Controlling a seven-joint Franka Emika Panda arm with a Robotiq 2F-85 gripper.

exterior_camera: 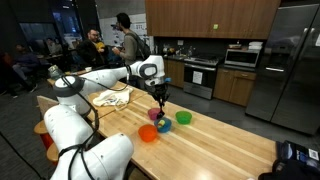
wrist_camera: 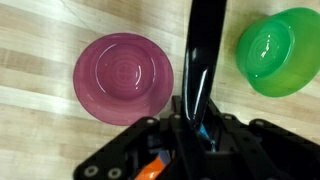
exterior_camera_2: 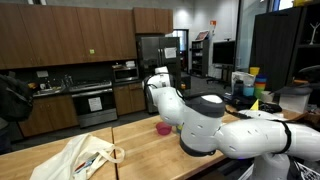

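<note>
My gripper is shut on a long black object point(wrist_camera: 204, 50), which looks like a utensil handle; I cannot tell exactly what it is. It juts out from between the fingers and hangs above the table in exterior view 1. A pink bowl point(wrist_camera: 123, 78) lies left of the black object in the wrist view, and a green bowl point(wrist_camera: 265, 50) lies right of it. An orange bowl point(exterior_camera: 148, 133) and a blue bowl point(exterior_camera: 164, 127) sit nearer the arm's base. Something yellow point(exterior_camera: 162, 123) shows in the blue bowl. The gripper's body hides most of these two in the wrist view.
The wooden table point(exterior_camera: 220, 145) is clear to the right of the bowls in exterior view 1. A white cloth point(exterior_camera_2: 80, 155) lies on another surface at the left of exterior view 2. People stand in the background.
</note>
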